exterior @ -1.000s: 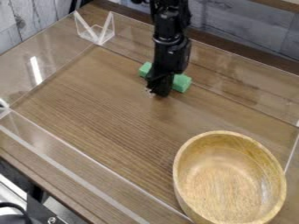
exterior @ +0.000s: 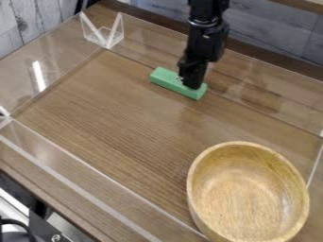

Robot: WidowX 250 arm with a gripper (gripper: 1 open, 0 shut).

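A green block [exterior: 171,81] lies flat on the wooden table [exterior: 113,142], slightly above the middle of the view. My dark gripper [exterior: 192,67] hangs just behind and above its right half, shut, with nothing visible between its fingers.
A large light wooden bowl [exterior: 246,213] takes up the lower right. A clear plastic V-shaped object [exterior: 105,33] stands at the back left. The table's left and centre are clear, and a grey wall runs along the back.
My gripper has moved back and up from in front of the green block, uncovering it. The block appears about where it was.
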